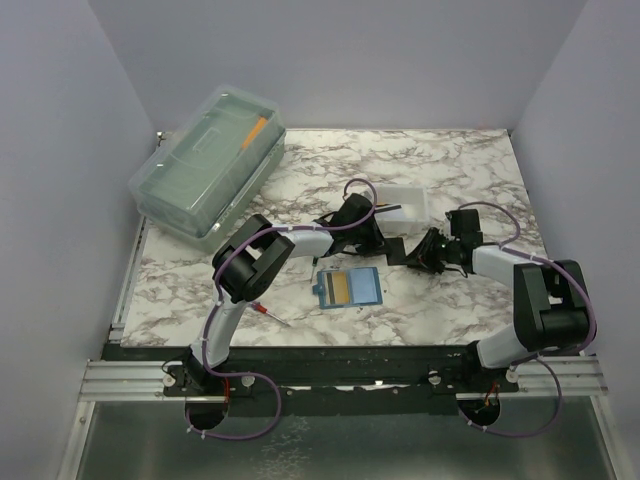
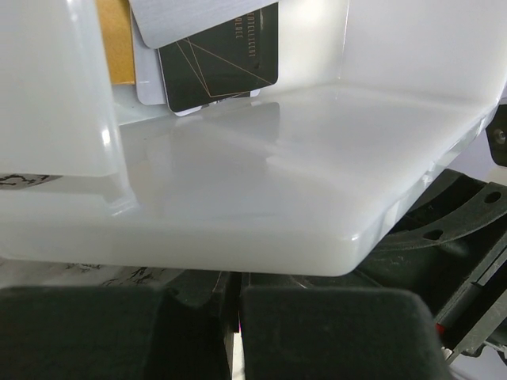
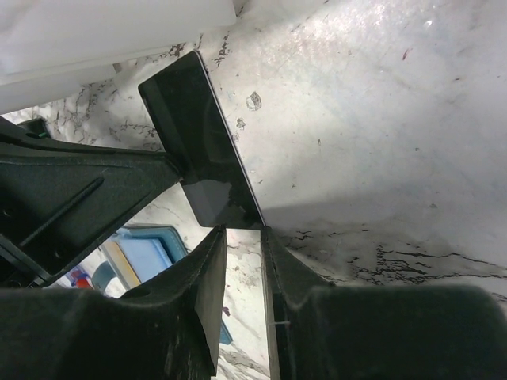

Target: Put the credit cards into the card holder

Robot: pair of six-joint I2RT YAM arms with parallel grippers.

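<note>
A black card [image 3: 202, 131] is held above the marble table beside the white container [image 1: 420, 205], which holds more cards [image 2: 218, 63]. My left gripper is shut on the black card; in the right wrist view, its dark fingertips pinch the card's long side. My right gripper is part open, its fingertips at the card's lower edge, on either side of its near corner. The blue card holder [image 1: 349, 288] lies in front, with gold and blue sections.
A large translucent case [image 1: 200, 160] stands at the back left. A red-handled tool [image 1: 268, 312] lies front left. The table's front right is clear.
</note>
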